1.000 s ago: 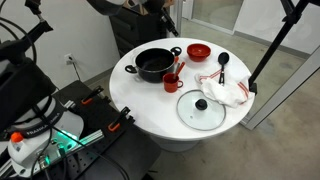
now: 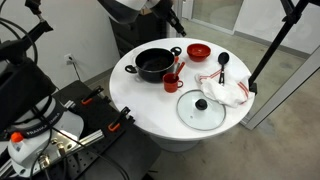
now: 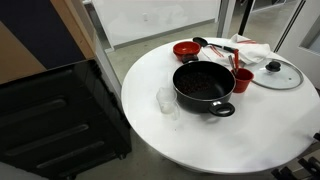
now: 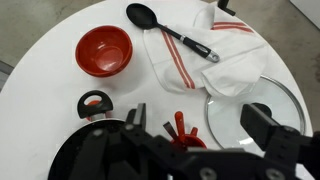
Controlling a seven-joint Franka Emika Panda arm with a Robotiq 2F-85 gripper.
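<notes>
My gripper is open above the table, its two dark fingers well apart and nothing visible between their tips. In exterior view 1 the arm reaches in at the top, behind the black pot (image 2: 156, 66). A red mug (image 2: 171, 84) with red-handled utensils (image 4: 180, 124) in it stands against the pot's right side. Behind them sits an empty red bowl (image 4: 104, 51). A black spoon (image 4: 142, 16) lies across a white towel (image 4: 178, 60) with red stripes. The glass lid (image 2: 202, 112) rests flat on the table, partly hidden by my gripper in the wrist view.
The round white table (image 2: 150, 118) is bare at its front. Left of the pot in exterior view 2 is a clear, crumpled-looking item (image 3: 168, 101). A black cabinet (image 3: 62, 120) stands beside the table there.
The arm at the top of exterior view 1 has shifted slightly, its gripper end now a little to the side. The tabletop objects look unmoved.
</notes>
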